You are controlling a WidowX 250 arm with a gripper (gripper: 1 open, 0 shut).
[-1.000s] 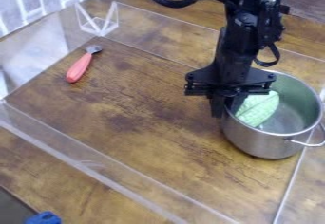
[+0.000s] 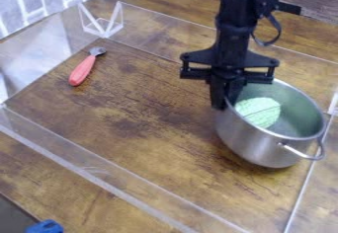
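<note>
A steel pot (image 2: 266,143) with a wire handle stands at the right of the wooden table, holding a pale green object (image 2: 259,112). The black gripper (image 2: 227,99) is at the pot's left rim, its lower tips partly hidden there. Whether it grips the rim or anything else is unclear, and whether it is open or shut is hard to make out.
A red-handled utensil (image 2: 83,67) lies at the upper left beside clear plastic walls. A blue object (image 2: 42,226) is at the bottom left corner. The middle and lower left of the table (image 2: 119,138) are bare.
The gripper and arm have shifted slightly left, and the pot with the green object has moved a little left, its near side looking slightly tilted.
</note>
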